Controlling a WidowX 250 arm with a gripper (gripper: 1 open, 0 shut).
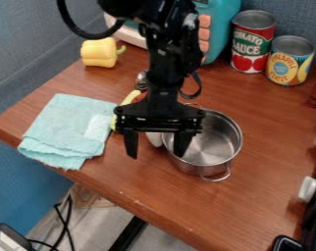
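The black gripper (155, 147) hangs over the middle of the wooden table, its two fingers pointing down and spread apart, in front of and over the left rim of a steel pot (213, 149). Behind it, partly hidden, are a pale rounded object and a thin yellow item (128, 99). I cannot tell that anything is between the fingers. A folded light-blue cloth (67, 131) lies to the left.
A yellow pepper-like object (99, 54), a teal toy (216, 25), a tomato can (251, 41) and a second can (289, 60) stand at the back. A black appliance edges the right side. The front right tabletop is clear.
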